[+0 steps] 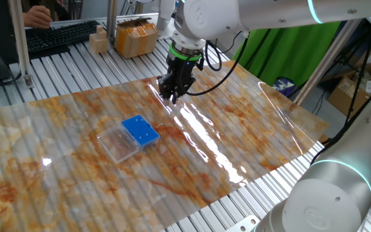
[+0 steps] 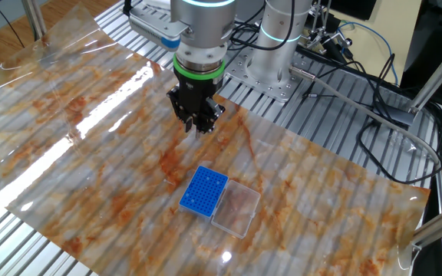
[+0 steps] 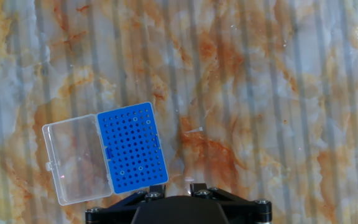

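A blue rack [image 3: 132, 147] with rows of small holes lies on the marbled sheet, a few holes ringed by pale tips. Hinged to its left in the wrist view is a clear lid [image 3: 78, 160], laid open flat. A tiny clear piece [image 3: 194, 130] lies on the sheet to the right of the rack. My gripper points down, clear of the rack, in the wrist view's lower edge. A narrow gap separates its fingers [image 3: 157, 190], and nothing held shows between them. In exterior view 1 the gripper [image 1: 170, 99] hangs beyond the rack.
The marbled sheet [image 1: 50, 135] is mostly bare around the rack, with strong glare on one side. A cardboard box [image 1: 136, 38] and wooden blocks [image 1: 98, 41] stand beyond its far edge. My own pale arm [image 1: 340, 187] occupies the right foreground of exterior view 1.
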